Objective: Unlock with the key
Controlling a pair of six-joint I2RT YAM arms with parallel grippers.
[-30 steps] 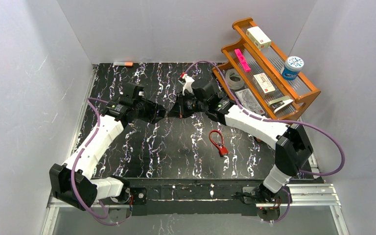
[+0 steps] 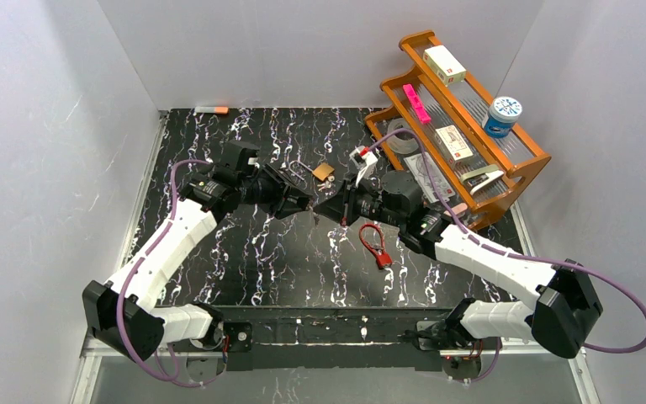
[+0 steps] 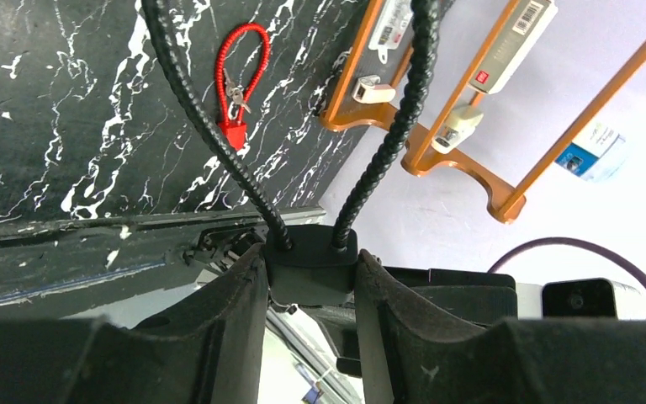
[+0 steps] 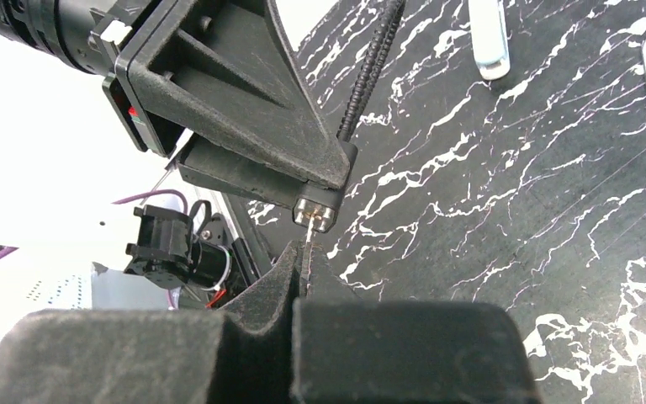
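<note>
A black lock body [image 3: 311, 268] with two black braided cable strands [image 3: 420, 63] is clamped in my left gripper [image 2: 308, 204], which is shut on it. The lock's metal keyhole end [image 4: 314, 215] faces my right gripper. A thin silvery key [image 4: 309, 234] runs from the keyhole to the right fingertips, which are shut on it; how deep it sits is hard to tell. In the top view, the tips of both grippers almost meet above the middle of the table.
A red cable lock [image 2: 383, 261] with keys lies on the marble table. Behind the grippers lie a brass padlock [image 2: 323, 172] and its keys. A wooden shelf [image 2: 521, 171] stands at the back right; a marker [image 2: 211, 110] lies at the back left.
Both grippers have shifted right and slightly toward the front edge, staying tip to tip. The brass padlock, hidden before, now shows behind them. The right arm's elbow has swung outward to the right.
</note>
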